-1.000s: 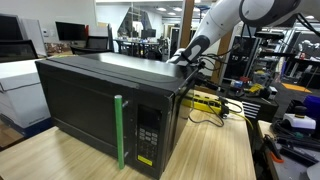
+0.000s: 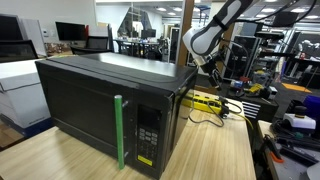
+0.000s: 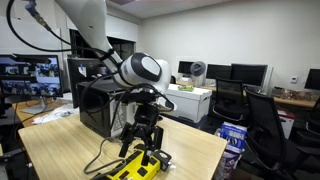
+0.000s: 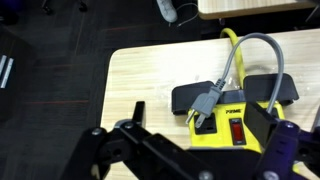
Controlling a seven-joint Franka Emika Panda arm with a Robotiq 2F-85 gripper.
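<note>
A yellow power strip (image 4: 210, 138) with black ends and a red switch (image 4: 236, 131) lies on the table below my gripper. Over one end of it lies a grey plug (image 4: 205, 103) on a grey cord (image 4: 262, 40) that loops up and round. The fingers stand wide apart, with the plug and the strip seen in the gap and nothing gripped. From outside, the gripper (image 2: 218, 78) hovers over the strip (image 2: 203, 103), beyond the black microwave's right end. In the second exterior view the strip (image 3: 133, 171) sits partly hidden under the gripper.
The black microwave (image 2: 95, 100), with a green handle (image 2: 119, 130), fills much of the table. Bare wood (image 2: 215, 150) lies to its right. Cords (image 2: 228, 122) curl near the strip. The table edge drops to dark floor (image 4: 55, 100) at left in the wrist view.
In the first exterior view the arm has swung rightward from behind the microwave. Its gripper has come clearly into sight above the yellow strip, while the microwave and strip stay put.
</note>
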